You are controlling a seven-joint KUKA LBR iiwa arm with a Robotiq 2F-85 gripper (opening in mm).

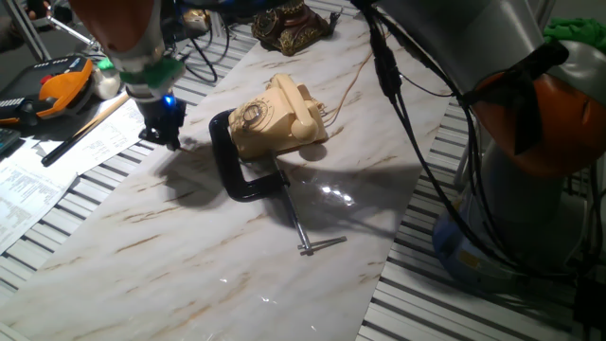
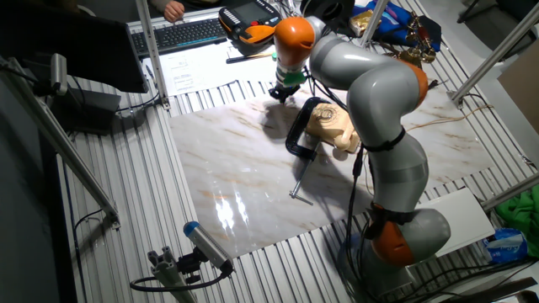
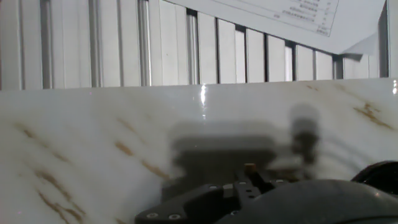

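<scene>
A cream rotary telephone [image 1: 275, 119] stands on the marbled board, its dial toward my gripper's side. Around its near end sits a black C-clamp [image 1: 235, 175], whose steel screw and crossbar reach out over the board. Off to the dial side of the phone, apart from both, my gripper [image 1: 172, 145] hangs over the board near its edge. In the wrist view, part of a dark finger [image 3: 250, 169] with an orange-brown tip shows at the bottom. The black curve of the clamp [image 3: 380, 173] peeks in at the lower right. The spacing of the fingers is unclear.
Cables trail behind the phone, near an ornate brown-gold object [image 1: 294, 26]. Beyond the board's edge lie papers [image 2: 192, 71] and an orange-black device [image 2: 250, 23]. Near the front rail a mounted camera [image 2: 208, 244] stands. The front stretch of the marbled board [image 1: 180, 275] is bare.
</scene>
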